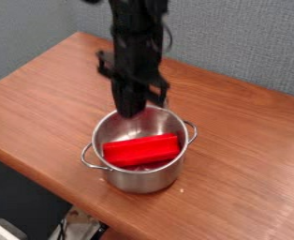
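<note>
A silver two-handled pot [150, 178] stands on the wooden table, with a red rectangular block [139, 151] lying across inside it. My black gripper [135, 103] hangs just above the pot's back rim. It is blurred, so whether its fingers are open or shut does not show clearly.
The wooden table [246, 157] has bare room to the left, right and behind the pot. A grey padded wall [243, 47] runs along the back. The table's front-left edge drops to a dark area with some clutter below.
</note>
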